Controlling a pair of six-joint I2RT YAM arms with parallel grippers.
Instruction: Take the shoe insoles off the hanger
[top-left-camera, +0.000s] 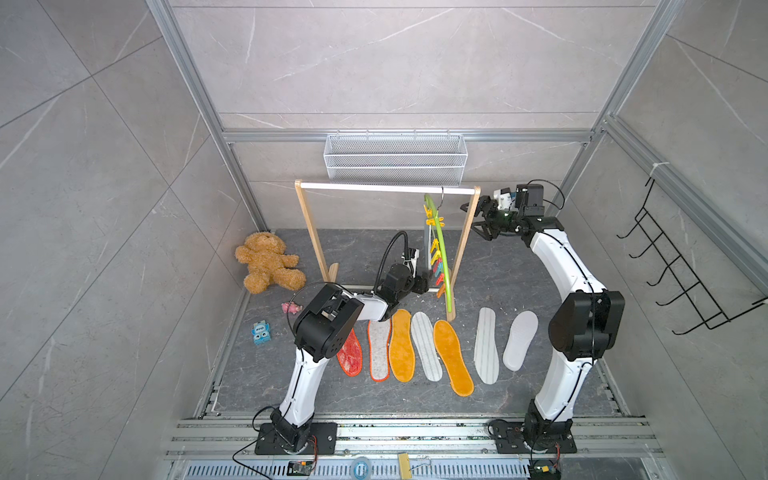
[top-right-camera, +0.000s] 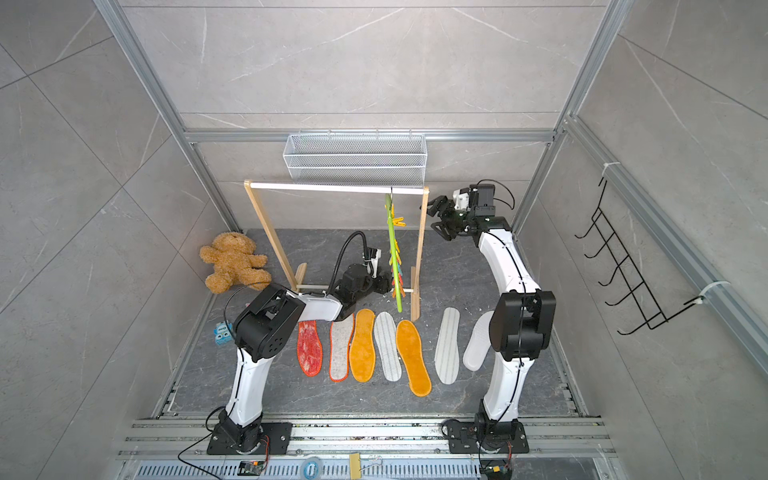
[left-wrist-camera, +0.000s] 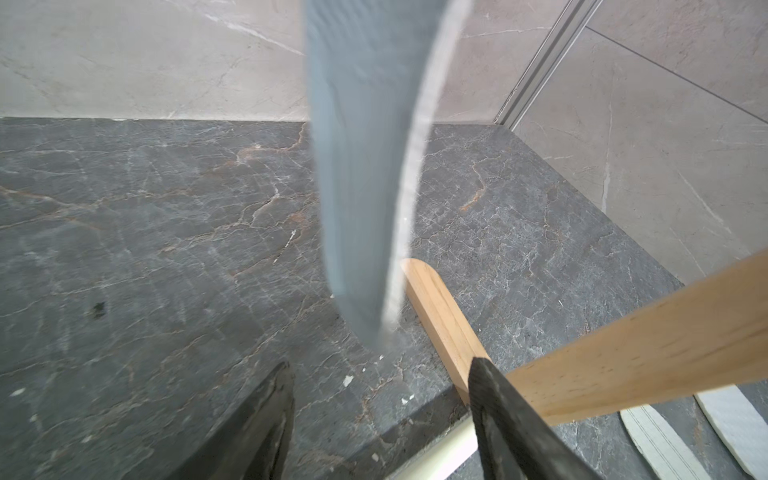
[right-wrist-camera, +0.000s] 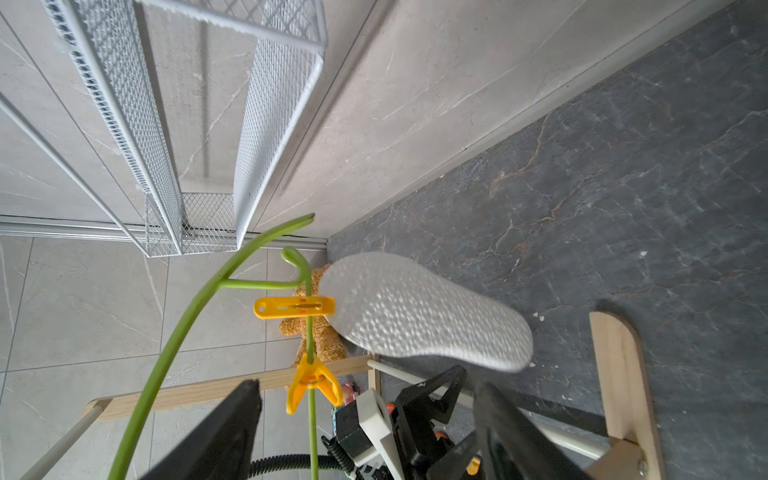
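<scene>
A green clip hanger with coloured clips hangs from the right end of the wooden rack's white bar. A pale grey insole hangs beside its yellow clips; it is blurred close up in the left wrist view. My left gripper is open just left of the hanger, low down, nothing between its fingers. My right gripper is open at the right of the rack, at the height of the hanger's top, nothing between its fingers.
Several insoles lie in a row along the front floor. A teddy bear and small toys sit at the left. A wire basket is on the back wall, black hooks on the right wall. The back right floor is clear.
</scene>
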